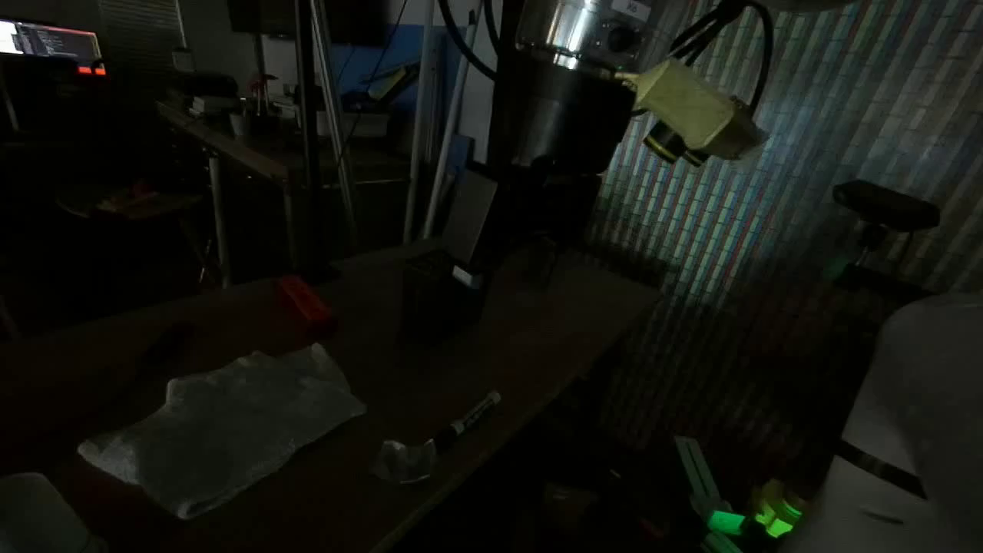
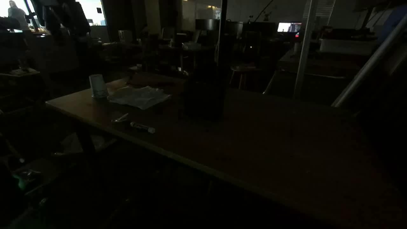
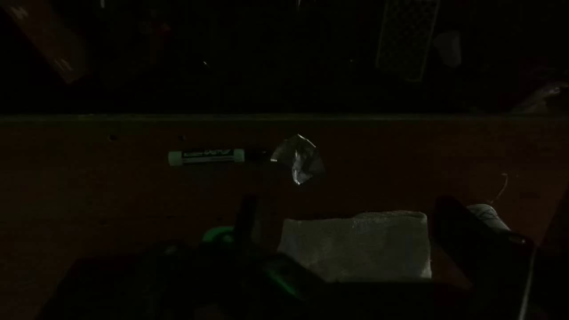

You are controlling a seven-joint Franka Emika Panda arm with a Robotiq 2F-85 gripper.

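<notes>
The room is very dark. In the wrist view my gripper stands open, its dark fingers wide apart. A whitish cloth lies flat on the table below, showing through the gap, with nothing held. Beyond the fingertips, towards the table edge, lie a capped marker and a crumpled clear wrapper by its dark cap. Exterior view 1 also has the cloth, the marker and the wrapper. The arm hangs over the table's far part; its fingers are lost in shadow there.
A pale cup stands at the table's left end in exterior view 2. Behind the cloth lies a red block. A dark boxy shape, too dim to identify, is near the arm.
</notes>
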